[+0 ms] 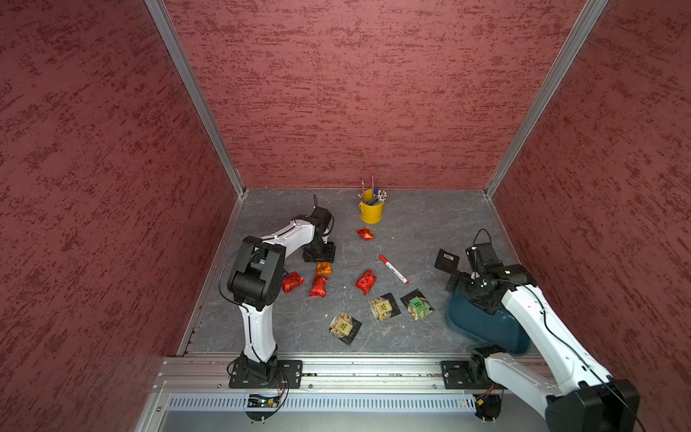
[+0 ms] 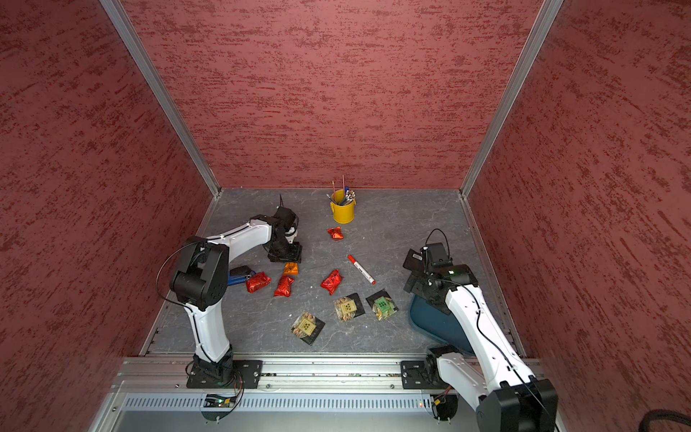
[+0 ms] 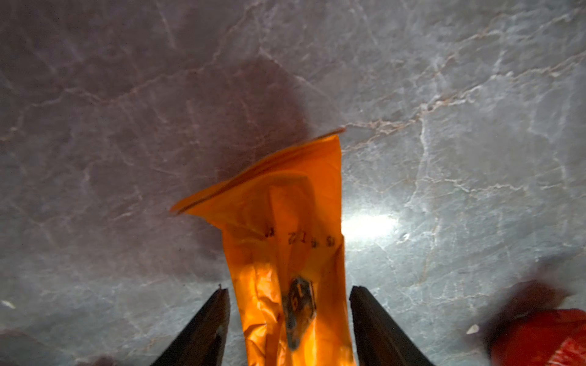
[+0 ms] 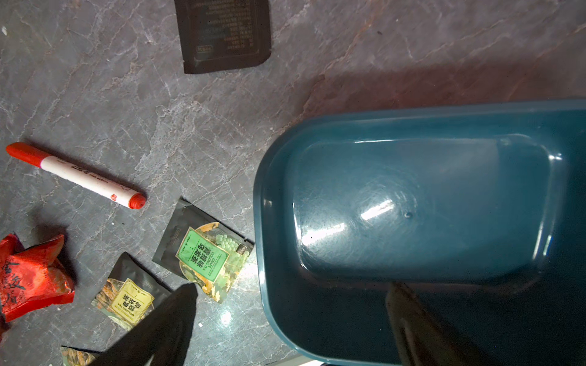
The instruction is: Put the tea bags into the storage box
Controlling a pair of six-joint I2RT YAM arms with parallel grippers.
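Note:
An orange tea bag [image 3: 287,207] lies on the table between the fingers of my left gripper, which are apart either side of it. Red tea bags [image 1: 292,281] [image 2: 330,281] lie around it. Black sachets with yellow and green labels [image 4: 204,250] lie at the front centre and right. The teal storage box [image 4: 421,207] stands empty at the front right, as far as visible, with my open right gripper over its left edge. A dark sachet [image 4: 222,33] lies behind the box.
A red-and-white marker [image 1: 393,269] lies mid-table. A yellow pen cup [image 1: 371,208] stands at the back. A blue object [image 2: 237,277] lies at the left, partly hidden by my left arm. The back of the table is mostly clear.

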